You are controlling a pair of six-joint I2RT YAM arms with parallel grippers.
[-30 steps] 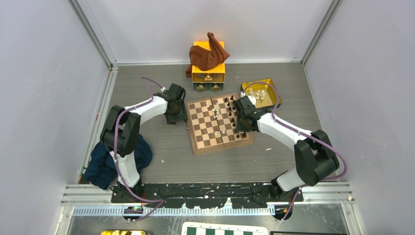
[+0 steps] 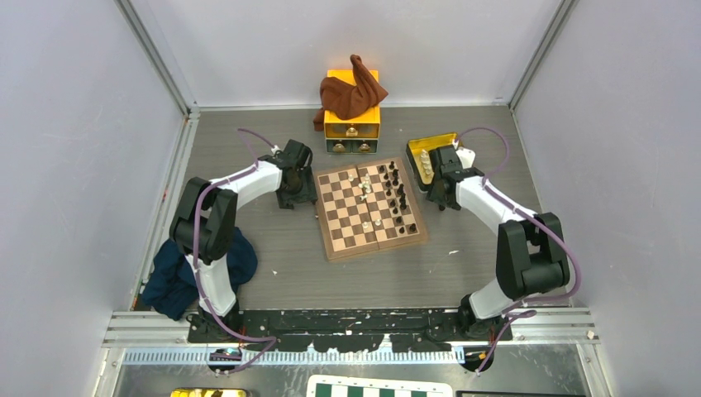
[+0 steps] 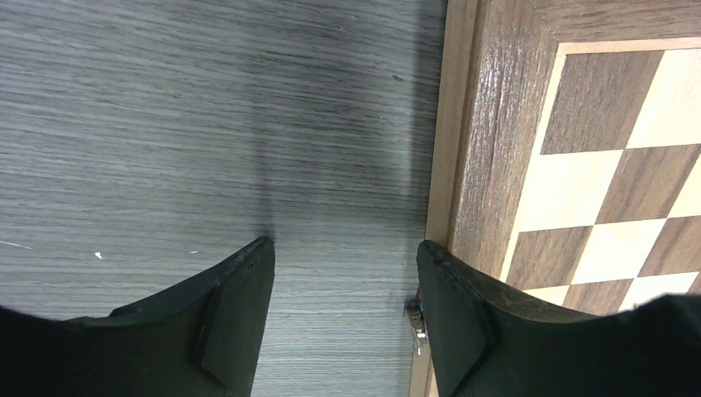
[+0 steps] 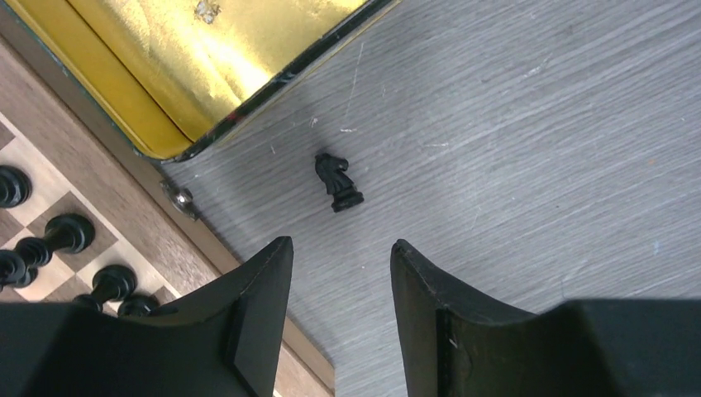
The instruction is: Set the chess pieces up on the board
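Observation:
The wooden chessboard [image 2: 347, 215] carries rows of black pieces on its right and several scattered white pieces. My right gripper is open above the table just right of the board; a black knight [image 4: 337, 180] lies on its side beyond the fingertips, between board and yellow box [image 4: 157, 74]. My left gripper is open beside the board's left edge [image 3: 496, 141], with nothing between its fingers.
A yellow drawer unit [image 2: 351, 124] draped with brown cloth stands behind the board. A dark blue cloth [image 2: 169, 281] lies near the left arm's base. The front of the table is mostly clear.
My right arm has moved right, off the board's black pieces to over the table beside the yellow box. The left arm looks unchanged.

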